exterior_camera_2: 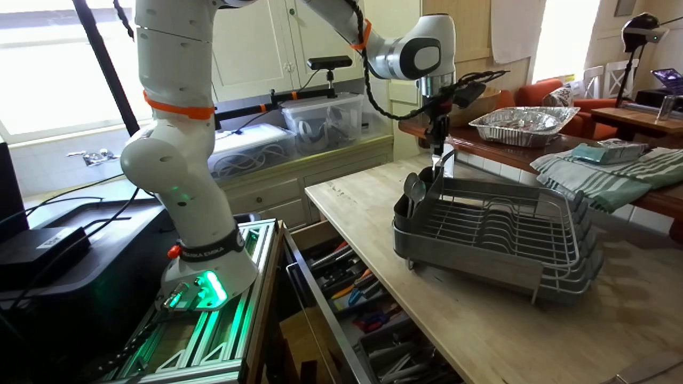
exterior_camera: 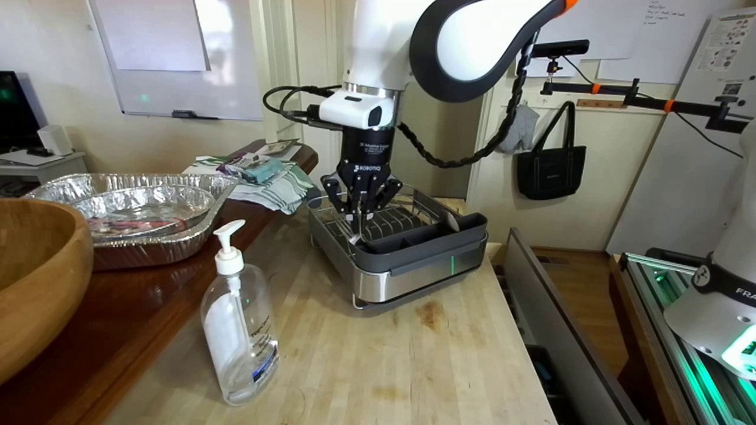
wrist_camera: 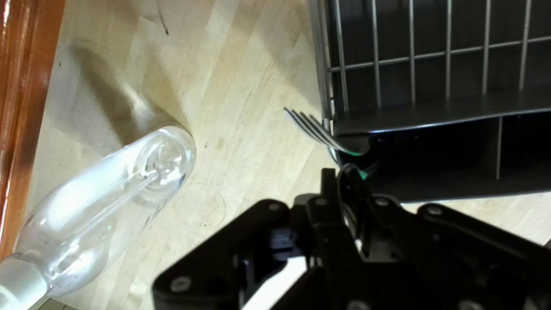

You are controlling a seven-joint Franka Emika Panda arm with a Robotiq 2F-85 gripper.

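Note:
My gripper [exterior_camera: 361, 215] is shut on a metal fork, at the left end of the dish rack's cutlery holder [exterior_camera: 397, 263]. In the wrist view, the fork's tines [wrist_camera: 310, 127] point out past the rack's edge. Its neck rests close to the holder's corner, and the fingers [wrist_camera: 328, 181] partly hide the rest of it. From the other side, my gripper [exterior_camera_2: 438, 148] is above the near-wall corner of the dish rack [exterior_camera_2: 474, 265]. Spoons [exterior_camera_2: 417, 192] stand in the holder's other end.
A clear pump bottle [exterior_camera: 239, 329] stands on the wooden counter, left of the rack. Foil trays [exterior_camera: 152, 244] and a wooden bowl [exterior_camera: 42, 276] sit on the raised ledge. An open drawer [exterior_camera_2: 358, 281] with utensils lies below the counter edge. The counter front has a metal utensil on it.

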